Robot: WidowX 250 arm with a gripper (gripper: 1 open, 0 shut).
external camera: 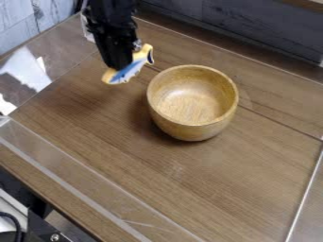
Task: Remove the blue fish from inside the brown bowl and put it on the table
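My gripper (120,60) is at the upper left of the camera view, shut on the blue fish (123,72). The fish shows a blue strip with yellowish and pale parts, and it hangs tilted below the dark fingers. It is outside the brown bowl (159,112), to the left of its rim. Whether the fish touches the table is hard to tell. The bowl stands upright right of centre, and its inside looks empty. Part of the fish is hidden behind the fingers.
Bare wooden table (139,156) stretches in front of the bowl and to its right. A bright glare patch (25,68) lies at the left. Dark cables and hardware fill the bottom left corner, and a panelled wall stands behind.
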